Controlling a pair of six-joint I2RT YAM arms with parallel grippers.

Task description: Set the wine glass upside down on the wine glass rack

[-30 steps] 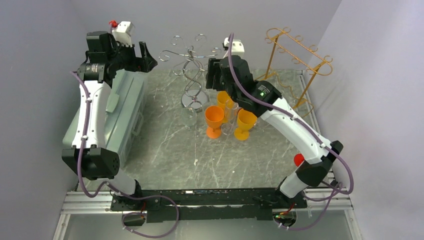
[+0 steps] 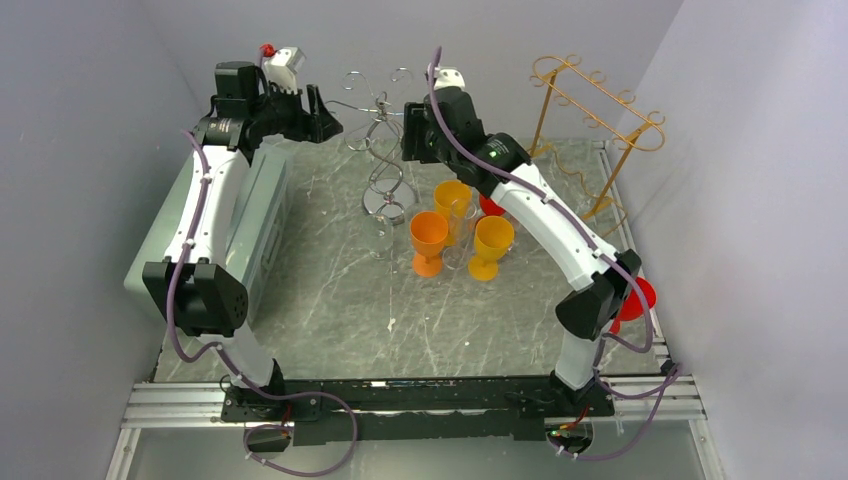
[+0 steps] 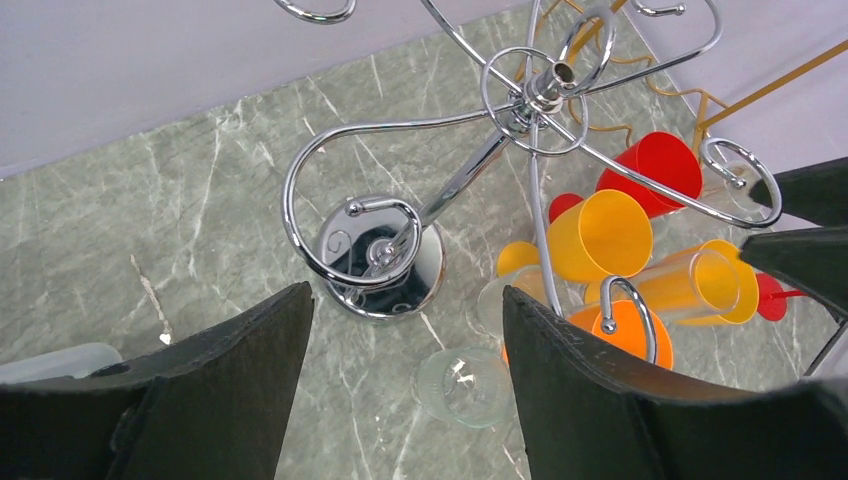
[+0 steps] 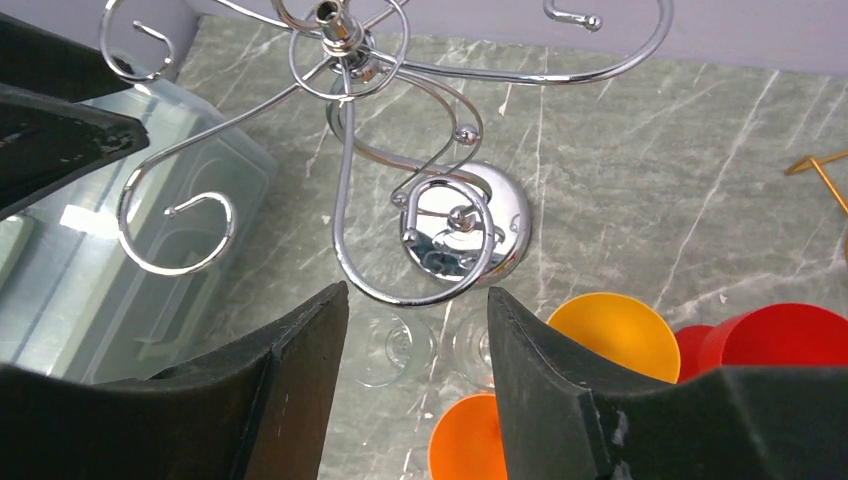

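The chrome wine glass rack (image 2: 383, 112) stands at the back, and its visible curled hooks hold no glass. One clear glass (image 2: 378, 236) is on the table in front of it; another clear glass (image 2: 458, 238) stands among the coloured cups. My left gripper is open left of the rack, a chrome loop (image 3: 292, 215) showing just beyond its fingertips. To the rack's right, my right gripper is open too, with a hook (image 4: 415, 300) in line with its gap. Neither holds anything; whether either touches the rack, I cannot tell.
Orange cup (image 2: 428, 232) and yellow cup (image 2: 492, 240) crowd the table in front of the rack. An orange wire rack (image 2: 600, 105) stands at the back right, a lidded plastic box (image 2: 250, 220) along the left. Front table space is clear.
Both grippers have moved toward the chrome rack, the left one to the right and the right one to the left. The rack, glasses and central cups stay put.
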